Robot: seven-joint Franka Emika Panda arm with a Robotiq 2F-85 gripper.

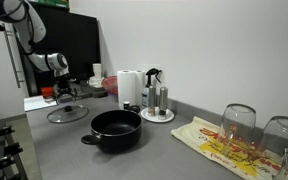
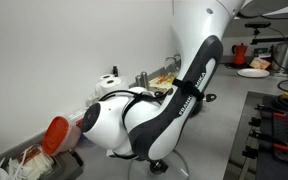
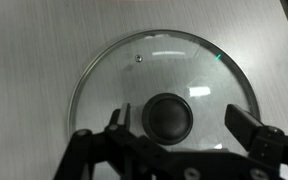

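A round glass lid with a metal rim and a black knob lies flat on the grey table. My gripper is open above it; in the wrist view the knob appears between the two spread fingers, with nothing gripped. In exterior view 1 the lid is at the left, with the arm coming in behind and above it. A black pot without a cover stands to the right of the lid, its handle towards the left. The height between fingertips and knob is hard to judge.
Behind the pot are a paper towel roll and a white plate with bottles and grinders. Upturned glasses rest on a cloth at the right. A red bowl lies near the arm. Table between pot and cloth is clear.
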